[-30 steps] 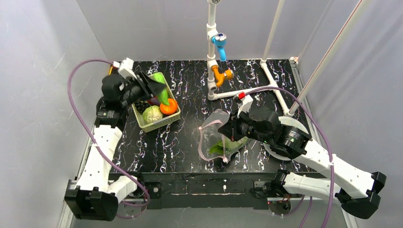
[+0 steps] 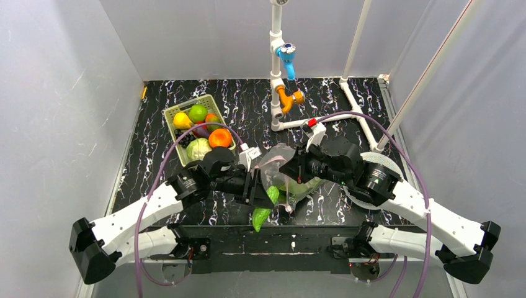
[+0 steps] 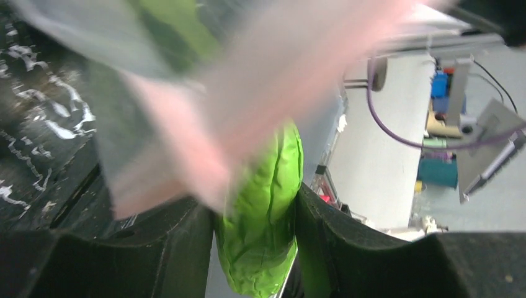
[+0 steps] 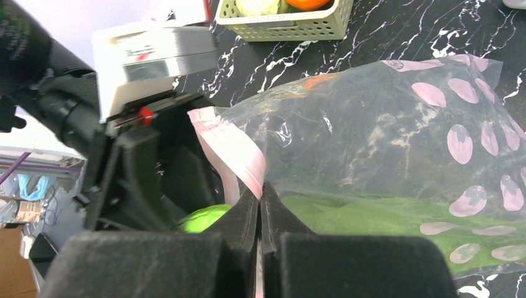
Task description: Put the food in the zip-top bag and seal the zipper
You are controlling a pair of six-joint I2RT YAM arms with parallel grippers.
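A green bumpy vegetable [image 2: 263, 211] [image 3: 257, 248] is held by my left gripper [image 2: 263, 197] at the open mouth of the clear zip bag [image 2: 282, 164], whose pink zipper strip hangs over the vegetable in the left wrist view. My right gripper [image 2: 293, 172] is shut on the bag's rim at the pink zipper [image 4: 239, 152]. More green produce [image 4: 372, 217] lies inside the bag on the counter.
A basket [image 2: 180, 155] of fruit and vegetables stands at the back left. A white perforated bowl [image 2: 378, 161] sits under the right arm. Pipes with blue [image 2: 287, 62] and orange [image 2: 286, 98] taps are at the back.
My left gripper has carried the green vegetable from the basket toward the front right, to the bag's mouth. My right gripper has stayed on the bag, nearly still.
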